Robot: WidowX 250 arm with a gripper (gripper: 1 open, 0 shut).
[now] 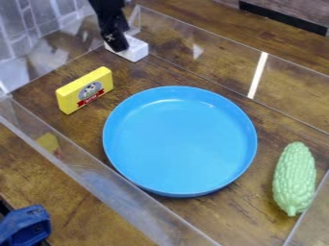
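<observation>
The black gripper (pixel 114 38) reaches in from the top left, its tip low at a white block (pixel 131 50) near the back left; whether it touches the block is unclear, and its fingers are too dark and small to read. A yellow box (pixel 84 89) with a printed label lies to the front left of them. A large blue plate (pixel 179 139) fills the middle, and a pale green bumpy vegetable (pixel 293 179) lies at the right.
Clear panels edge the wooden surface at the left and front. A blue object (pixel 22 226) sits outside at the lower left. The back right of the surface is open, crossed by a short white strip (pixel 256 75).
</observation>
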